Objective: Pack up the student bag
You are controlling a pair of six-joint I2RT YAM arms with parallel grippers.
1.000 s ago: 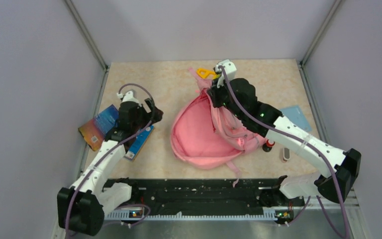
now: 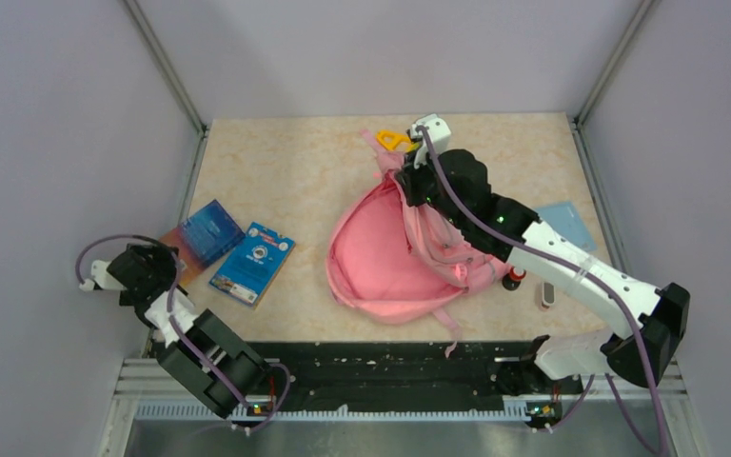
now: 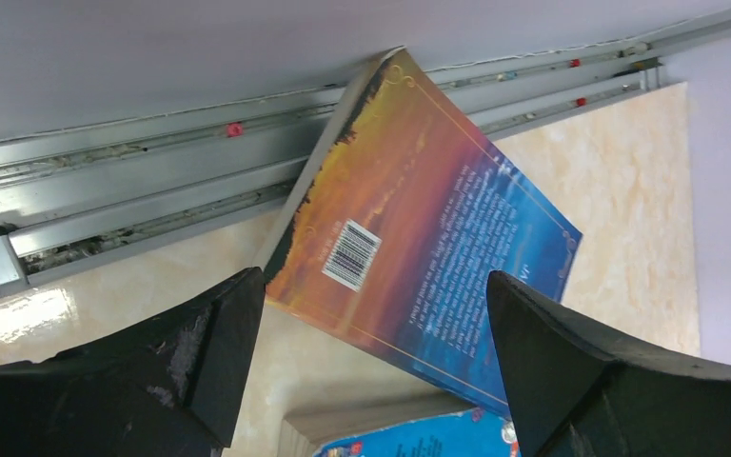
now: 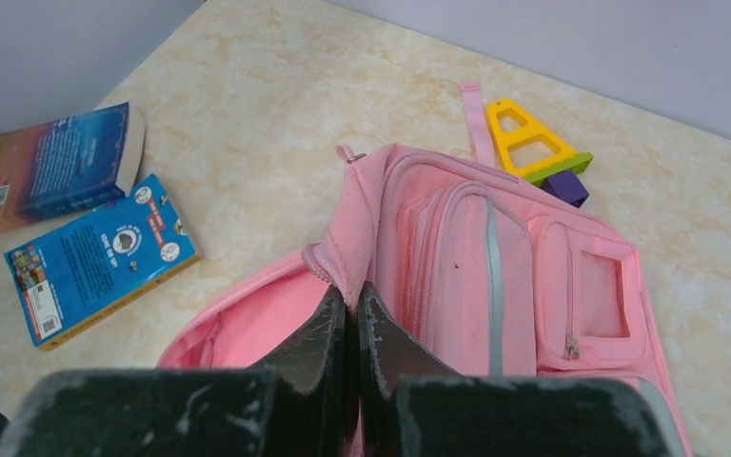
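Observation:
The pink bag (image 2: 373, 249) lies with its mouth held apart at mid-table. My right gripper is shut on the upper edge of the bag's front panel (image 4: 462, 276), pinching the cloth at its fingertips. At the table's left edge lies a thick book with an orange and blue cover (image 3: 409, 228), barcode upward. A flat blue book (image 2: 253, 264) sits beside it, also seen in the right wrist view. Over the orange and blue book my left gripper stands open, its fingers apart and nothing clasped between them.
A yellow toy-like piece (image 4: 533, 138) and a small purple block (image 4: 565, 188) are behind the bag. To its right are a pale blue folder (image 2: 567, 224), a small dark bottle (image 2: 513, 278) and a grey eraser-like item (image 2: 547, 296). A metal rail and wall border the left side.
My left arm has swung left, from above the flat blue book to the orange and blue book at the table's left edge. The right arm and the bag have stayed put.

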